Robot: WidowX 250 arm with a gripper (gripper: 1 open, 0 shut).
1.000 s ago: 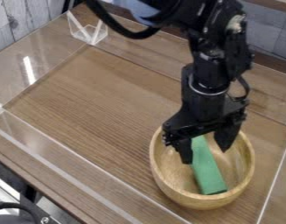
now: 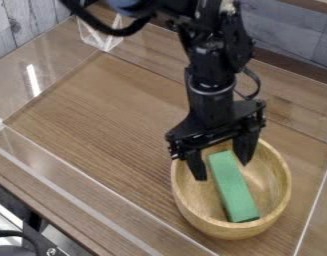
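Observation:
My black gripper [image 2: 211,142] is open, its two fingers spread over the back part of a round wooden bowl [image 2: 198,208] at the lower right. A long green block [image 2: 235,192] lies in the bowl, below and between the fingertips, with nothing seen held between them.
A wooden table [image 2: 99,130] fills most of the view, with open room to the left and behind. A small clear object [image 2: 106,32] stands at the back left. Dark cables show at the lower left corner.
My gripper has risen slightly and shifted a little left, its fingers now over the bowl's back rim. The green block looks nearly unmoved.

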